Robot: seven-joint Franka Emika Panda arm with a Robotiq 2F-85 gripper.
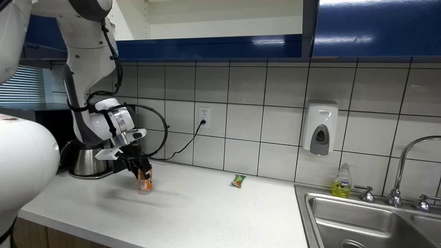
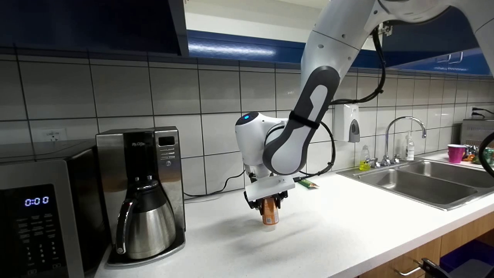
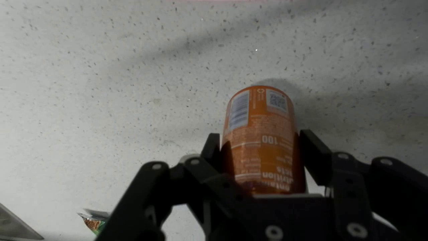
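An orange can [image 1: 144, 182] with printed label is gripped near its top by my black gripper [image 1: 141, 170]. In the wrist view, the fingers [image 3: 211, 149] press on both sides of the can [image 3: 258, 132], whose barcode and nutrition text show. From the other side, the gripper [image 2: 267, 202] is again around the upper part of the can [image 2: 269, 214], which looks nearly upright. A pale band shows below its orange label; the can's base is at or barely above the counter, and I cannot tell which.
A green snack packet [image 1: 238, 180] lies on the white counter [image 1: 198, 210] near the wall. A coffee maker [image 2: 171, 185] and microwave [image 2: 37, 208] stand at the left. The sink [image 1: 355, 223] and dish soap [image 1: 342, 182] are at the right. Much of the counter between is clear.
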